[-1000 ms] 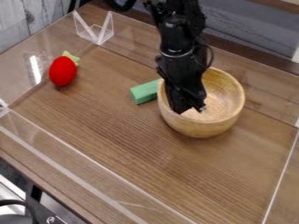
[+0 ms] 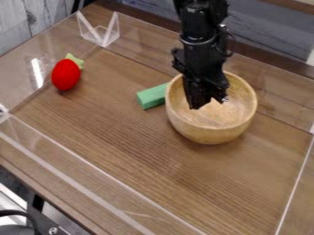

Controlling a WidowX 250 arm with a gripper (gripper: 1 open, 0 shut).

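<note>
My black gripper (image 2: 196, 79) is over a round tan bowl (image 2: 211, 123), its tip at the bowl's upper left part; it looks shut, with nothing visible between its fingers. A green block (image 2: 151, 95) lies on the wooden table just left of the bowl, partly beside its rim.
A red oval object (image 2: 66, 75) with a small pale green piece behind it lies at the left. A clear plastic holder (image 2: 101, 29) stands at the upper left. The lower middle of the table (image 2: 147, 184) is clear. A black cable is at the bottom left corner.
My gripper has moved up and back in the view, away from the front of the bowl's inside. The bowl and block look nearly unchanged.
</note>
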